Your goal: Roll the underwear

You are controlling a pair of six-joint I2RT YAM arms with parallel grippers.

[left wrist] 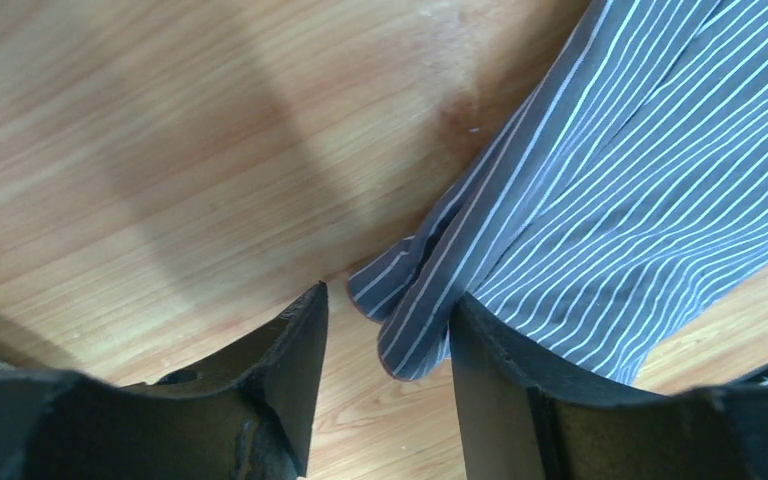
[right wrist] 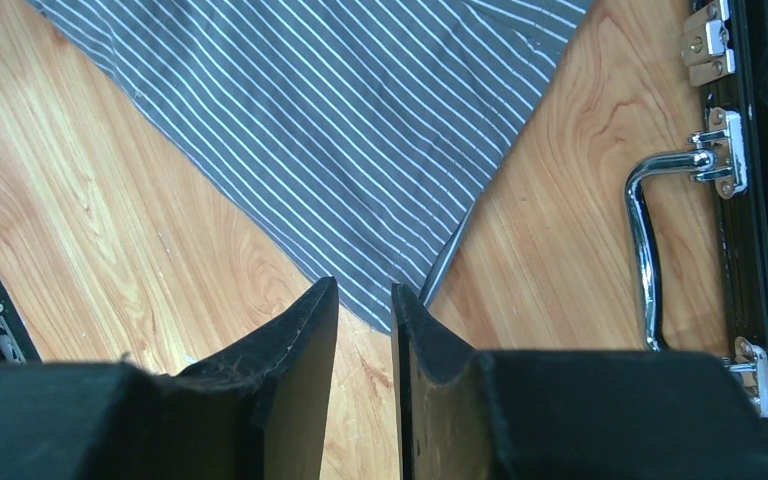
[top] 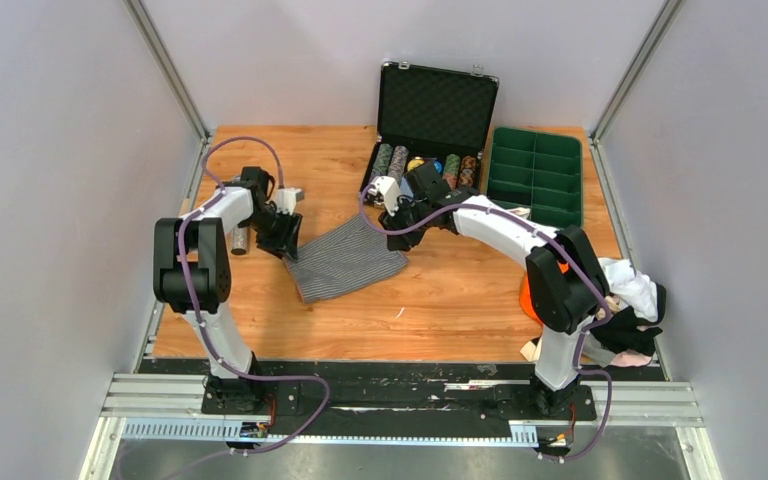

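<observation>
The grey underwear with thin white stripes lies folded flat in the middle of the wooden table. My left gripper is open at its left end, where a doubled corner shows between and just beyond the fingertips; neither side is clamped. At the other end my right gripper is above the cloth's near corner, its fingers parted by a moderate gap. That corner appears past the tips, and nothing is gripped there. In the top view the arms hide both ends of the garment.
An open black case with rolled items stands behind, its metal handle close to my right gripper. Right of it is a green compartment box. Piled clothes lie at the far right. The front of the table is mostly clear.
</observation>
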